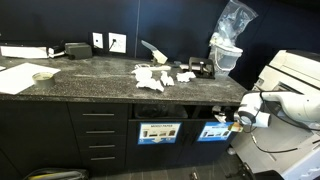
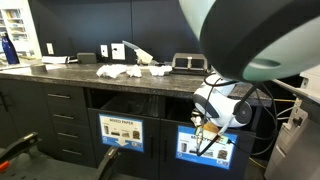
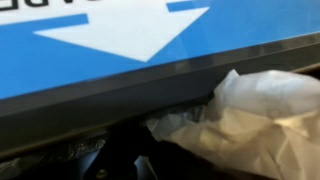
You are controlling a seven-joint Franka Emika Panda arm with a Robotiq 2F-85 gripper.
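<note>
Crumpled white paper (image 3: 265,125) fills the lower right of the wrist view. My dark gripper shows at the bottom of that view, shut, with the paper against it; its fingertips are partly hidden. Just past them is the dark rim of a bin front with a blue and white label (image 3: 120,35). In exterior view 2 the gripper (image 2: 203,130) is low in front of the right-hand bin's label (image 2: 190,145), under the counter edge. Several more crumpled white papers (image 1: 150,78) lie on the countertop.
A second labelled bin (image 1: 158,132) stands left of this one, with drawers (image 1: 98,135) further left. The dark countertop (image 1: 95,88) overhangs both bins. A hole punch (image 1: 201,68) and a bag-lined clear container (image 1: 228,45) stand at the back right.
</note>
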